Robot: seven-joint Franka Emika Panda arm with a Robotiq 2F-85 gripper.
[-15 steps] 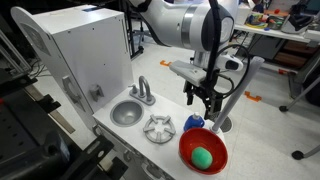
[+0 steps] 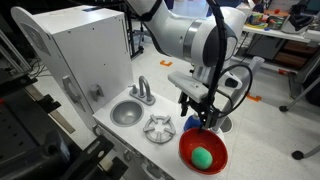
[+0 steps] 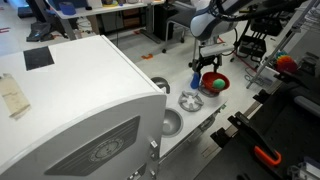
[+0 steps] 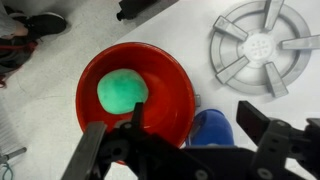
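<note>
My gripper hangs over the far edge of the red bowl, open, with nothing held between its fingers. A green rounded object lies inside the bowl. Beside the bowl is a blue object, perhaps a cup; in exterior view 1 the gripper partly covers it. The wrist view looks down on the bowl, with the dark fingers spread along the lower part of the picture and hiding the bowl's near side. From exterior view 2, the blue object stands just left of the bowl.
A grey burner ring sits left of the bowl, and a sink with a faucet lies further left. The white cabinet stands at the left. Bare floor spreads right of the bowl.
My gripper has come down and slightly left, so it now covers more of the blue object in exterior view 1. The bowl and the green object have not moved.
</note>
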